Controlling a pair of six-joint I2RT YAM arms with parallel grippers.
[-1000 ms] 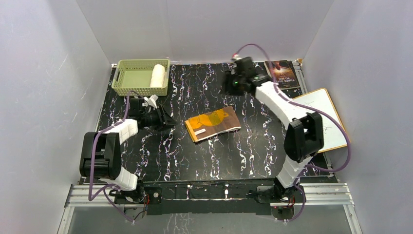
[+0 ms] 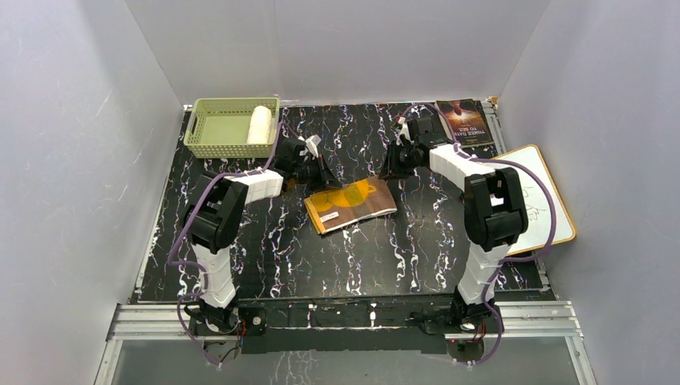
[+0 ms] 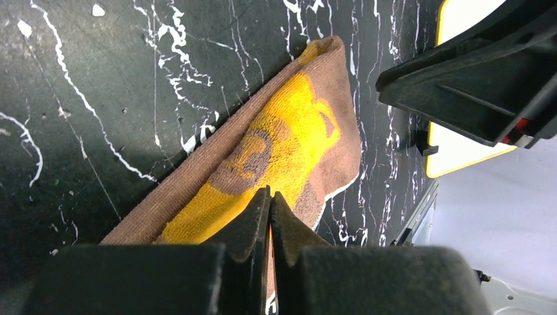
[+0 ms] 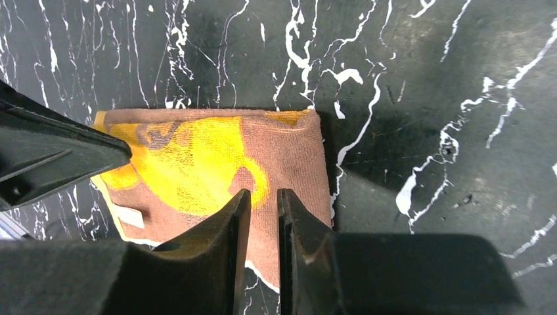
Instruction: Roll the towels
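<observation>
A folded brown and yellow towel [image 2: 353,204] lies flat on the black marbled table, its far edge folded back in the right wrist view. Over that far edge, toward the left part of the towel, my left gripper [image 2: 331,186] is shut, and no cloth shows between its fingertips in the left wrist view. My right gripper hangs over the towel's far right corner with a narrow gap between its fingers and nothing in it. A rolled white towel [image 2: 260,125] rests in the green basket at the back left.
The green basket [image 2: 216,151] stands behind my left arm. A dark book [image 2: 465,123] lies at the back right, with a whiteboard [image 2: 539,200] by the right wall. Bare table [image 2: 353,265] stretches in front of the towel.
My left gripper has moved right to the towel's far edge and closed. The right gripper came down to the far right corner. The towel has not visibly moved.
</observation>
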